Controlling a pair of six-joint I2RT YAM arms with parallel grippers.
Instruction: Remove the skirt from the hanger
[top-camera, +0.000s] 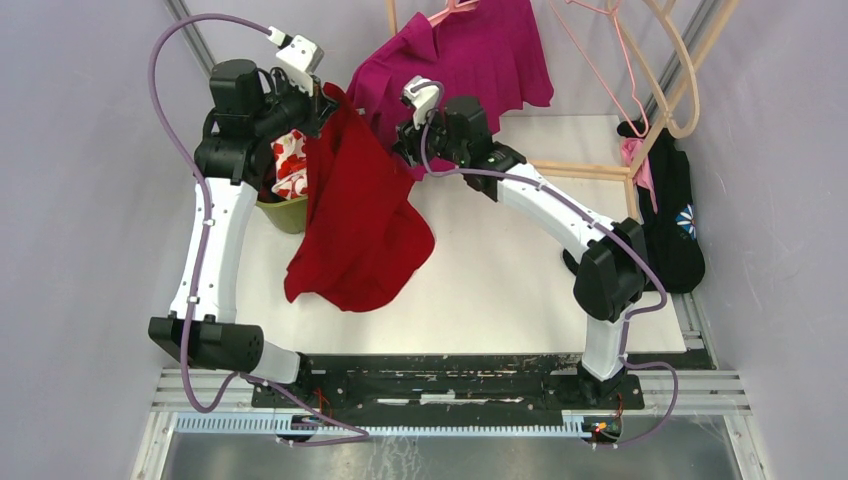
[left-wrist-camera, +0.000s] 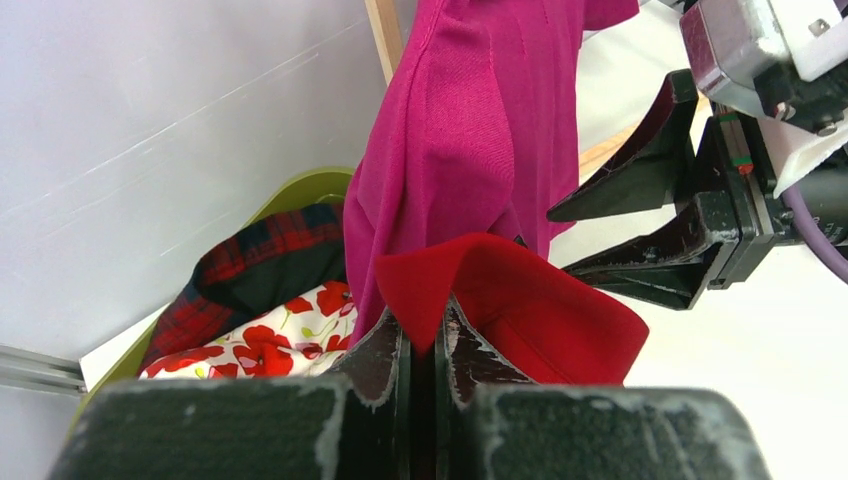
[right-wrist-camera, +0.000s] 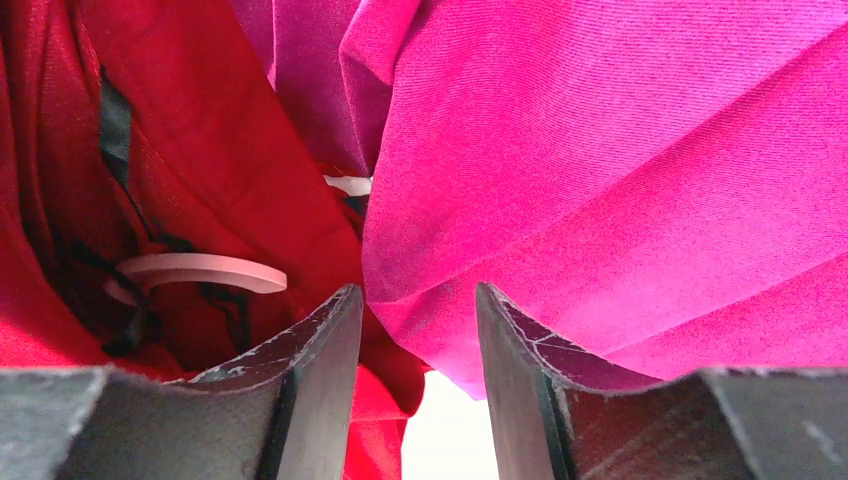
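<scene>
A red skirt (top-camera: 360, 215) hangs from my left gripper (top-camera: 328, 100), which is shut on its upper edge. In the left wrist view a red fold (left-wrist-camera: 560, 310) rises from between those fingers. My right gripper (top-camera: 402, 150) stands open beside the skirt's right side. Seen from the right wrist, a pink hanger (right-wrist-camera: 200, 268) part with black straps shows inside the red cloth, left of the open fingers (right-wrist-camera: 325, 380). A magenta shirt (right-wrist-camera: 600, 180) hangs behind and right of them. Most of the hanger is hidden inside the skirt.
The magenta shirt (top-camera: 490, 60) hangs at the back, close to both grippers. Behind the left arm, a green basket (top-camera: 288, 215) holds patterned clothes. Empty pink hangers (top-camera: 625, 60) and a wooden rack (top-camera: 575, 170) stand at the right, near black clothing (top-camera: 675, 230). The front table is clear.
</scene>
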